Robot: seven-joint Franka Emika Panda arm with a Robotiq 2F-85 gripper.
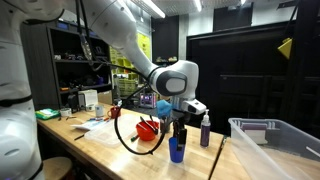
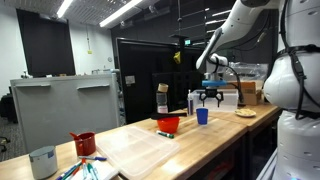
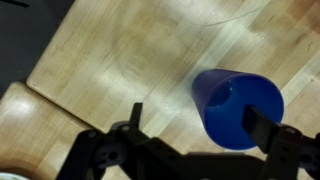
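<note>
A blue cup (image 1: 177,153) stands upright on the wooden table. Above its rim, in exterior view 1, is my gripper (image 1: 179,134), its dark fingers close to the cup's top. Exterior view 2 has the same cup (image 2: 202,117) just below the gripper (image 2: 210,97). Seen from the wrist, my gripper is open: the right finger (image 3: 257,124) overlaps the mouth of the cup (image 3: 215,100), while the left one is over bare wood. Whether that right finger reaches inside the cup, I cannot tell.
A red bowl (image 1: 147,131) sits beyond the cup, near a dark bottle (image 1: 205,130). To the right is a large clear bin (image 1: 268,138). Toward the other end lie a translucent tray (image 2: 135,150), markers, a red mug (image 2: 84,145) and a pot (image 2: 43,161).
</note>
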